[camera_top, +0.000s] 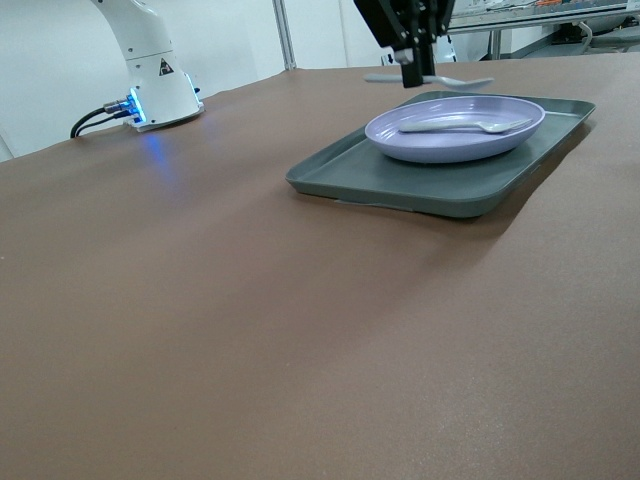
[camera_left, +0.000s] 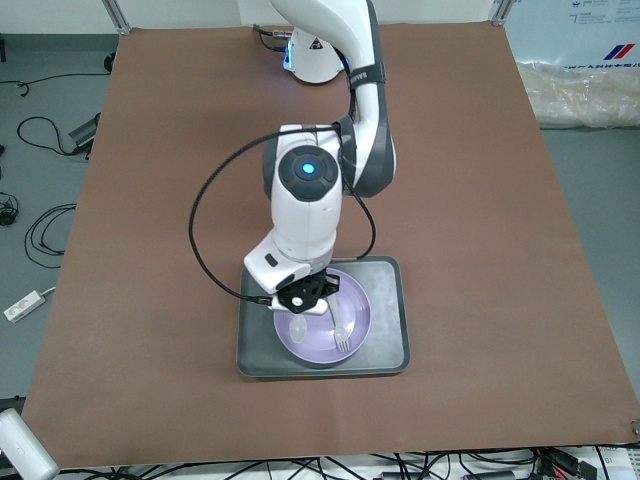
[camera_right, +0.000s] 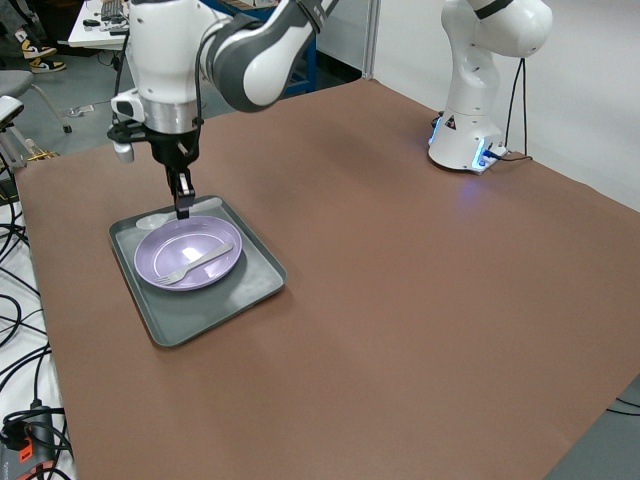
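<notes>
My gripper (camera_top: 418, 78) is shut on a white spoon (camera_top: 460, 84), held level above the lilac plate (camera_top: 455, 145), as the top view shows; in the right view the spoon (camera_right: 150, 221) shows at the gripper (camera_right: 183, 208). A white fork (camera_right: 210, 256) lies on the plate (camera_right: 190, 275). The plate sits on a grey-green tray (camera_left: 378, 355). In the left view my arm's wrist covers much of the gripper; the spoon's bowl (camera_left: 298, 325) shows below it, over the plate.
The brown table (camera_left: 160, 250) is clear around the tray. My arm's white base (camera_right: 460, 140) stands at the table's edge. Cables lie off the table along its outer edges.
</notes>
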